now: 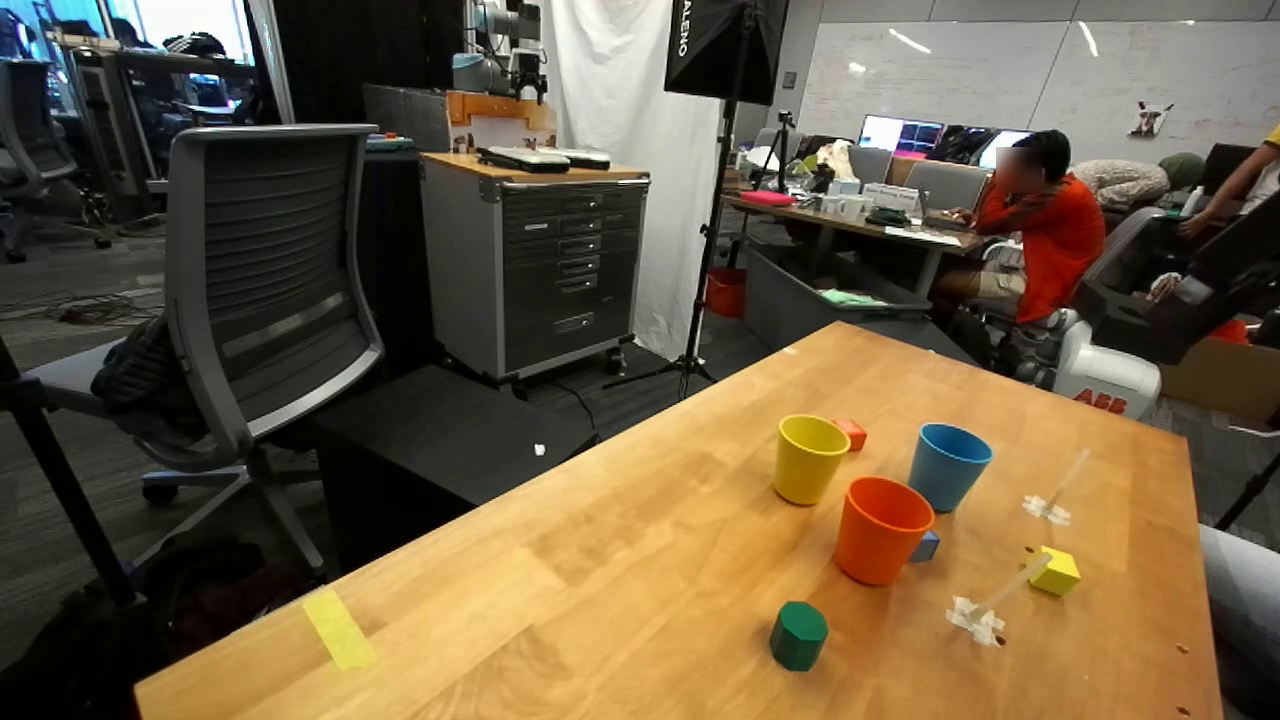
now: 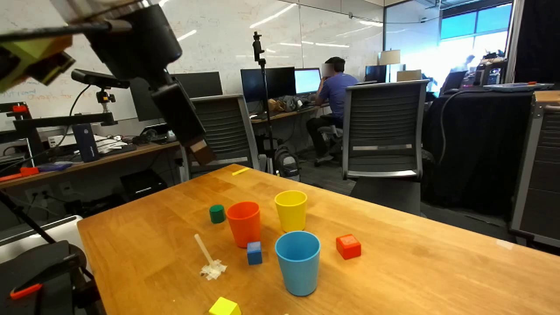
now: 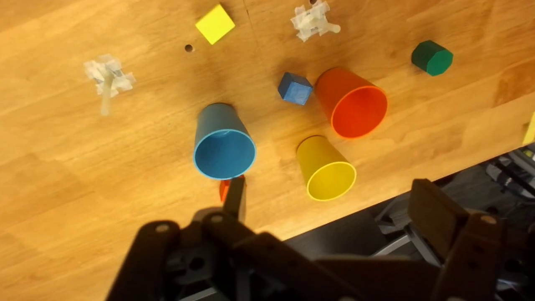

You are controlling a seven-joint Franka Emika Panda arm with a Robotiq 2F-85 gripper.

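My gripper is open high over the table, its two fingers wide apart with nothing held. Three upright cups stand below: blue (image 3: 224,143), yellow (image 3: 326,170) and orange (image 3: 351,105). A small blue block (image 3: 294,88) lies close beside the orange cup. On the far side of the blue cup is a red block (image 2: 348,246), partly hidden behind the cup and a finger in the wrist view. The yellow block (image 3: 215,24) and the green block (image 3: 432,57) lie apart from the cups.
Two thin sticks stand taped to the wooden table, one with its tape (image 1: 1046,510) farther back, the other with its tape (image 1: 976,620) near the yellow block. Yellow tape (image 1: 339,628) marks the left end. The table's left half is mostly clear.
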